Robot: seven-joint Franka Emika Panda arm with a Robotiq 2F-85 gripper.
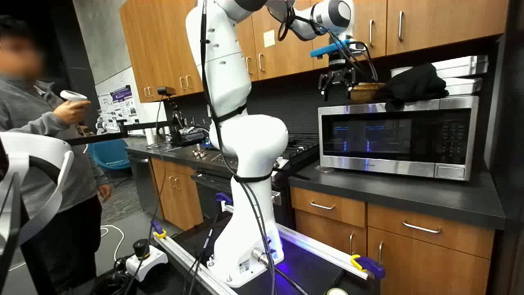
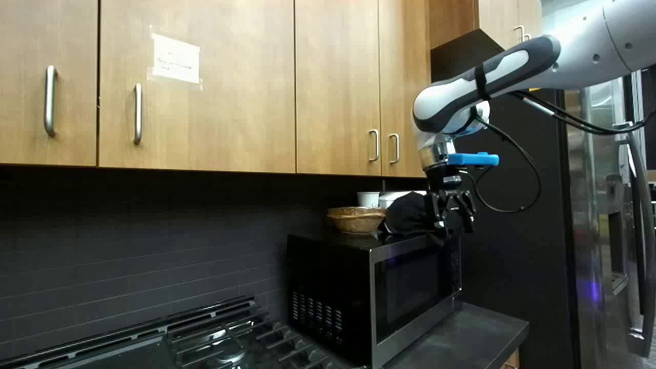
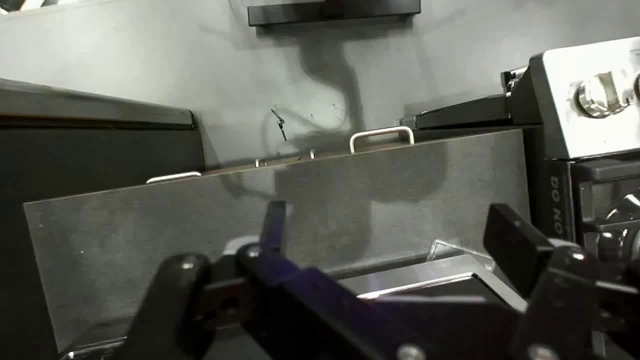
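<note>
My gripper is open, its two black fingers spread wide with nothing between them. In exterior view 1 the gripper [image 1: 337,87] hangs pointing down, at about the height of the microwave's top and near its left part. A steel-fronted microwave [image 1: 393,142] stands on the counter with its door shut. On top of it rest a wicker basket [image 2: 356,220] and a bundle of black cloth [image 1: 417,84]. From exterior view 2, the gripper [image 2: 453,212] overlaps the cloth; it appears to be in front of the microwave, and I see no contact.
Bare dark counter [image 1: 393,189] runs before the microwave. Wooden upper cabinets [image 2: 233,86] hang above, shut. A gas stove [image 2: 233,344] lies to the microwave's left and a steel refrigerator [image 2: 599,246] to its right. White containers [image 1: 459,76] sit behind the cloth. A person [image 1: 54,123] stands at the far left.
</note>
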